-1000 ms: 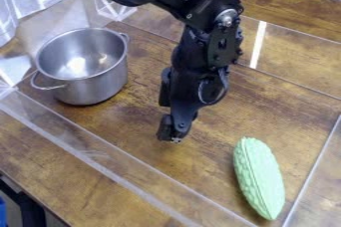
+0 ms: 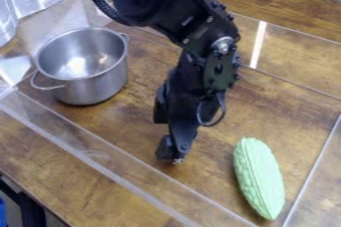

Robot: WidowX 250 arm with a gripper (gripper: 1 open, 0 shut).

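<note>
My black gripper hangs low over the wooden tabletop, near the centre of the camera view, its tip close to or on the surface; whether its fingers are apart is unclear. To its left stands a steel pot with handles. To its right lies a pale green corn-like object.
Clear plastic sheeting or edging runs along the table's sides. A light curtain hangs at the back left. The wood between pot and green object is bare apart from my gripper.
My gripper and wrist have moved slightly down toward the table. The pot and green object have not moved.
</note>
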